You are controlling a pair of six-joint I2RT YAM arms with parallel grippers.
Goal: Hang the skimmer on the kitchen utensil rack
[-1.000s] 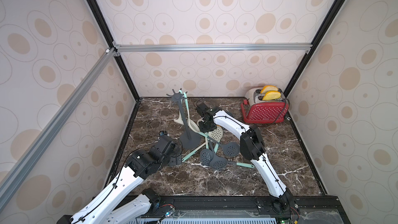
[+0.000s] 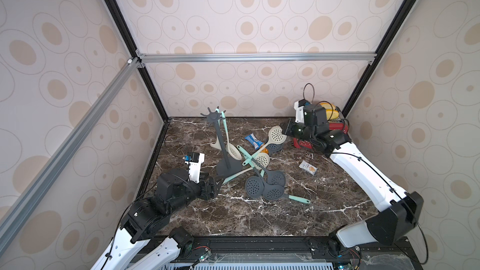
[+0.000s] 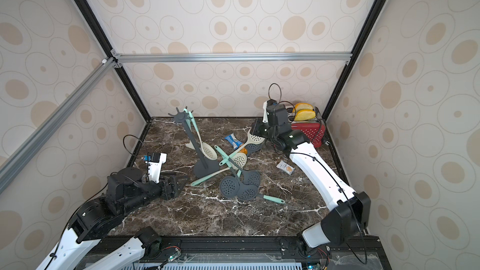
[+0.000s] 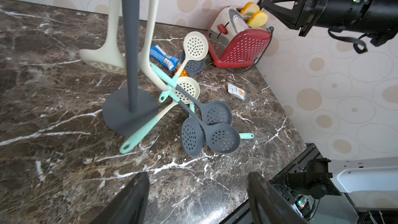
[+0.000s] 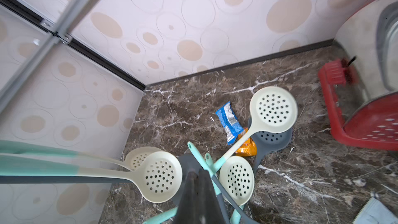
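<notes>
A dark grey utensil rack (image 2: 216, 135) stands at centre-left with pale, mint-handled skimmers hanging on it. Loose skimmers, pale (image 5: 273, 110) and grey (image 4: 223, 139), lie crossed in a pile right of its base. My left gripper is open near the front left, short of the rack, with nothing between its fingers. My right gripper (image 2: 285, 129) is raised over the back right, shut, with nothing seen between its fingers.
A toaster with bread and a red perforated holder (image 4: 248, 47) sits in the back-right corner. Snack packets (image 5: 228, 120) lie behind the pile and to its right. The table's front is mostly clear.
My right gripper has risen from the pile and moved back and right, and the skimmers beneath shifted slightly. My left arm has lifted a little.
</notes>
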